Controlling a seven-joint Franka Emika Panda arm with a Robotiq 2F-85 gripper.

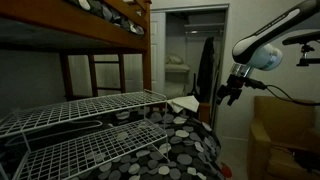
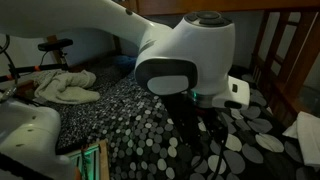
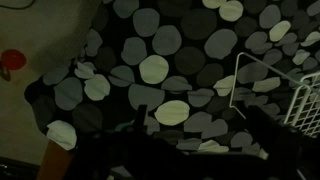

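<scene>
Above and beside the dotted bedding (image 1: 185,148), the open gripper (image 1: 231,97) hangs from the arm at the right of exterior view 1. In the wrist view its dark fingers reach up from the bottom edge, set apart, and I see no object between them. Black fabric with grey and pale dots (image 3: 165,40) lies below the gripper, seen in that view. The white arm (image 2: 190,65) fills the middle of exterior view 2 and covers much of the bedding; the fingertips there are too dark to make out.
A white wire rack (image 1: 90,137) stands on the bedding, its corner (image 3: 300,100) showing at the wrist view's right. A white item (image 1: 186,103) lies at the far side. A bunk frame (image 1: 155,50) rises behind, and a tan armchair (image 1: 285,130) sits right of the arm.
</scene>
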